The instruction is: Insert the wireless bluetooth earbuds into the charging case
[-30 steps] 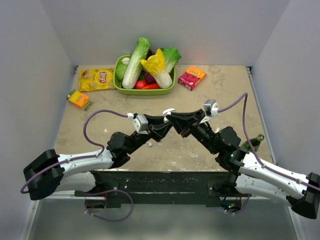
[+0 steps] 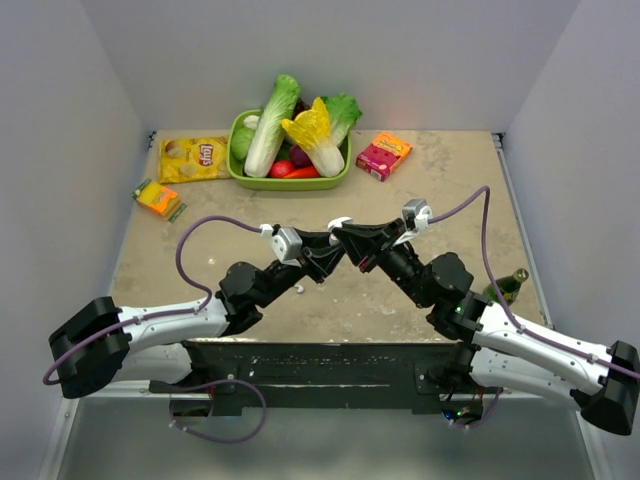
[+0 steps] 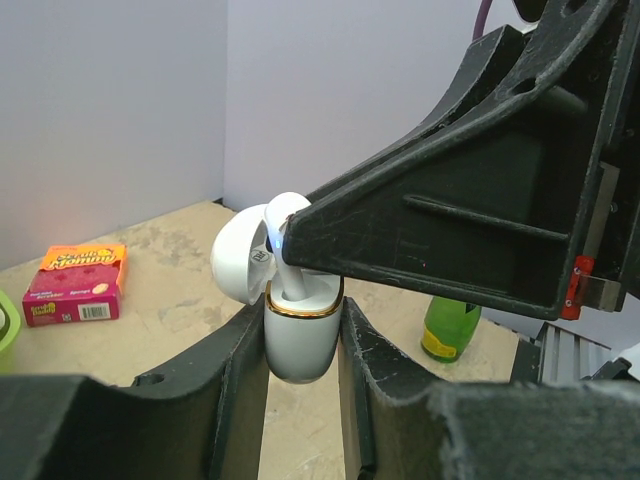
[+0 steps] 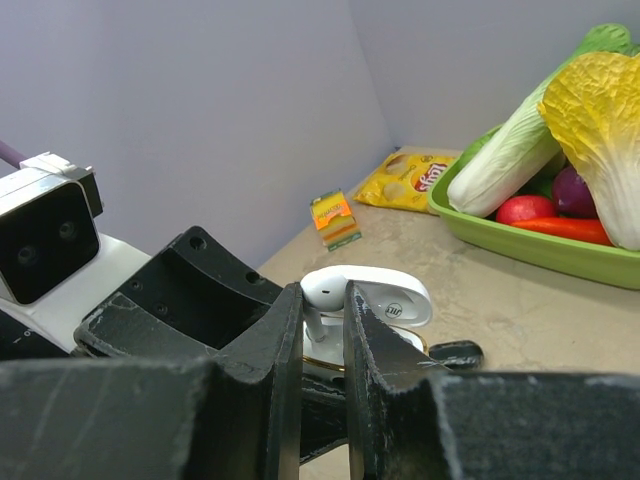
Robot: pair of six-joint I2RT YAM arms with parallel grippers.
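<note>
In the left wrist view, the white charging case (image 3: 301, 347) with a gold band is pinched upright in my left gripper, its lid (image 3: 238, 255) swung open. A white earbud (image 3: 287, 210) is held by my right gripper right over the case, its stem (image 3: 291, 278) pointing down at the case opening. Whether the stem has entered its slot, I cannot tell. From the right wrist side, the earbud's round head (image 4: 322, 289) shows between the fingertips, with the open lid (image 4: 397, 300) behind. Another small white piece, likely the second earbud (image 2: 299, 289), lies on the table.
The green vegetable basket (image 2: 290, 184) stands at the back, with a yellow chip bag (image 2: 193, 160) and a pink box (image 2: 384, 155) on either side. A green bottle (image 2: 508, 287) is at the right edge. Both grippers nearly touch above mid-table.
Over the last second both arms shifted only slightly, the right one a little leftward. During the last third of a second nothing visibly moved.
</note>
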